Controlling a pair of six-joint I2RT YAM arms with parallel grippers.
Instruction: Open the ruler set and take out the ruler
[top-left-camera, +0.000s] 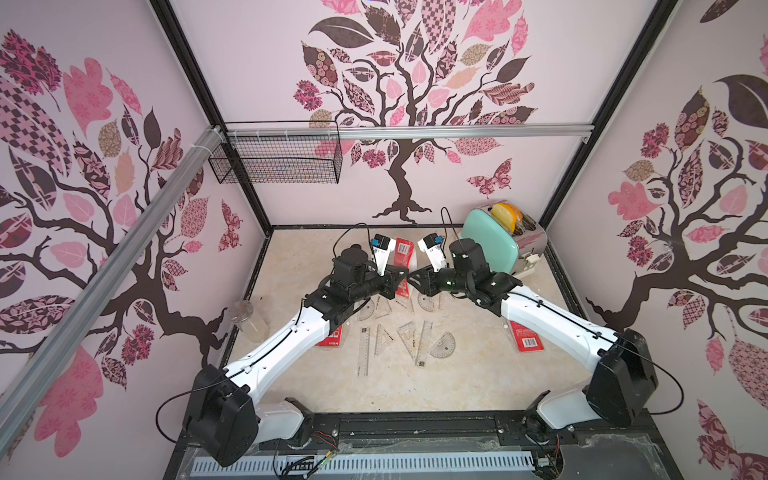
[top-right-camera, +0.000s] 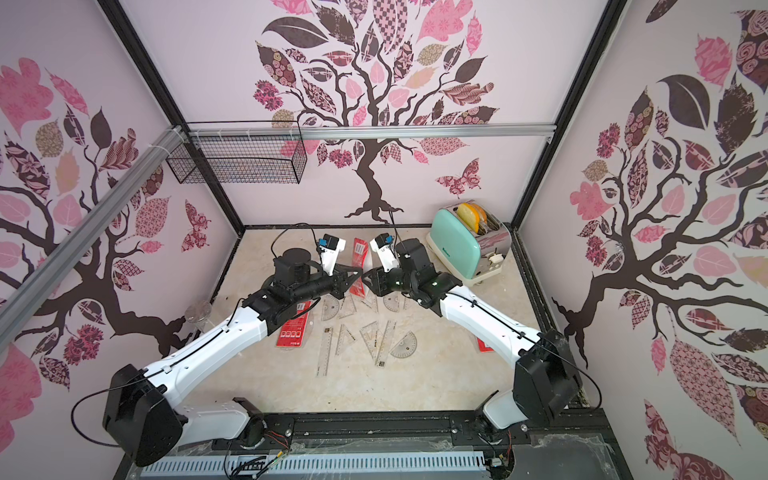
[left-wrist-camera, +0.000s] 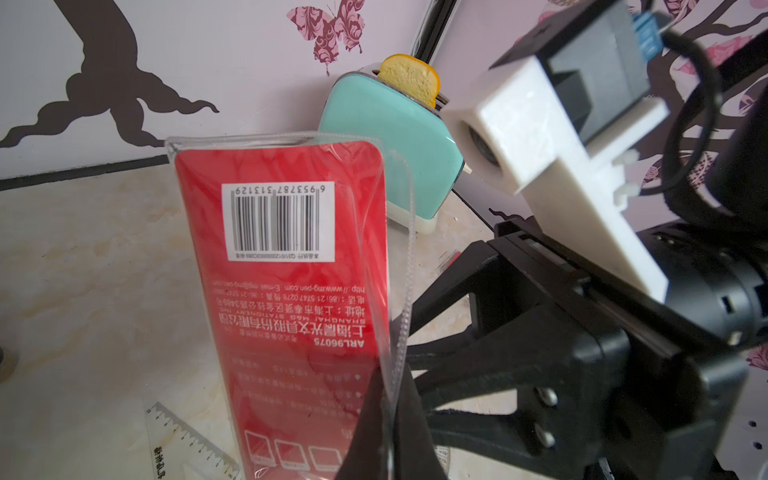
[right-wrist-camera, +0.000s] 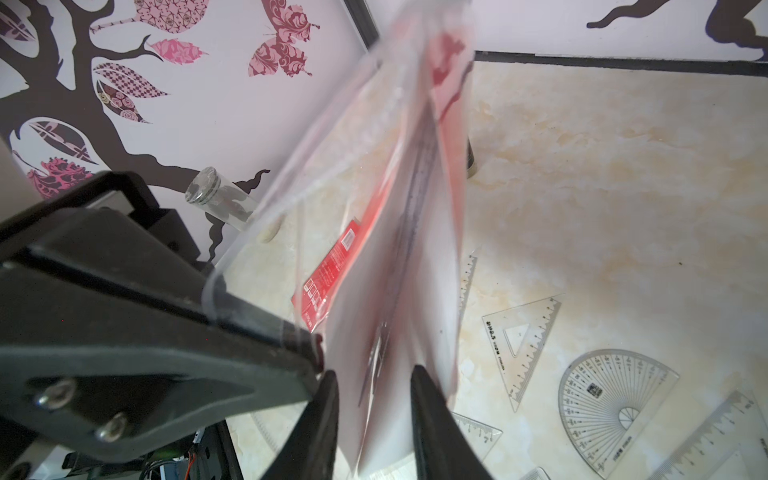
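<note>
The red ruler-set pouch (top-left-camera: 403, 250) hangs between my two grippers, its barcode face filling the middle of the left wrist view. My left gripper is shut on the clear plastic side edge of this pouch (left-wrist-camera: 284, 320). On the other side my right gripper stands open, its fingertips apart around or just in front of the pouch's pale back (right-wrist-camera: 400, 320). The clear plastic bulges away from the red card along one edge. Whether a ruler is inside cannot be made out.
Clear rulers (top-left-camera: 364, 352), set squares (right-wrist-camera: 520, 344) and protractors (top-left-camera: 442, 345) lie loose on the table below. Red packs lie left (top-right-camera: 293, 328) and right (top-left-camera: 525, 336). A glass jar (top-left-camera: 249, 321) is at the left, a mint toaster (top-right-camera: 456, 246) at the back right.
</note>
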